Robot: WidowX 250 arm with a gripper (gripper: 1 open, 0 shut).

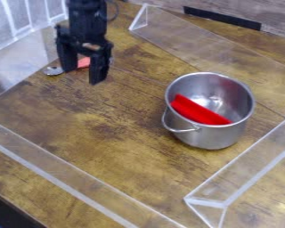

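My black gripper [83, 62] hangs at the upper left of the camera view, open, over a small red-handled metal utensil [56, 69] that lies on the wooden table and is partly hidden behind it. A steel pot [202, 135] stands at the right with a red oblong object [195, 109] inside it.
Clear plastic rails line the left side and the lower right of the table; another runs along the back. The middle and front of the wooden surface are clear.
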